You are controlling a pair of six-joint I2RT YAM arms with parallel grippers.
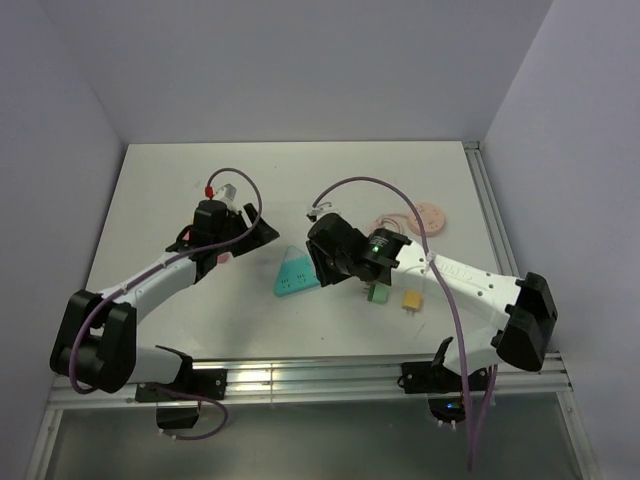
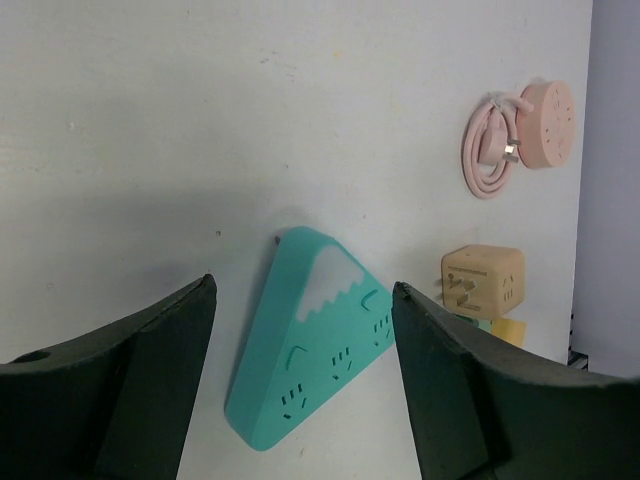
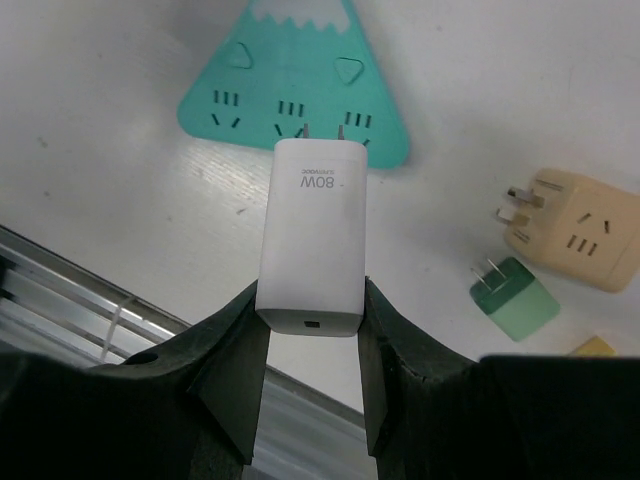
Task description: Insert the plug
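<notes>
My right gripper (image 1: 320,265) is shut on a white 80W charger plug (image 3: 312,230), whose prongs point toward the teal triangular socket strip (image 3: 290,90) beyond it in the right wrist view. In the top view the gripper hangs over the strip's right part and hides the charger. My left gripper (image 1: 255,225) is open above the table, left of the strip, with nothing between its fingers; the strip (image 2: 315,340) lies below it.
To the right lie a beige adapter (image 3: 580,225), a green plug (image 3: 515,300), a yellow block (image 1: 412,300) and a pink round socket (image 1: 428,218) with coiled cord. The back of the table (image 1: 300,170) is clear.
</notes>
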